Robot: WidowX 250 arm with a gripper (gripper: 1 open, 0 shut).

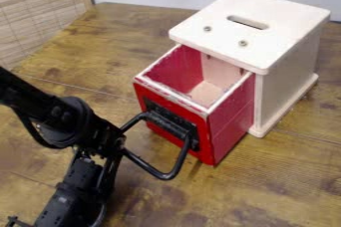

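Note:
A white wooden box [286, 72] stands on the table, with its red drawer [228, 131] pulled out toward the front left; the drawer looks empty inside. My black gripper [140, 141] is at the drawer's front, its bent black bars reaching to the dark handle area there. Whether its fingers are closed on the handle cannot be made out. The arm comes in from the left.
The wooden table [80, 52] is bare around the box, with free room behind the arm and at the front right. A pale slatted panel and a white wall lie beyond the table's edges at the back and left.

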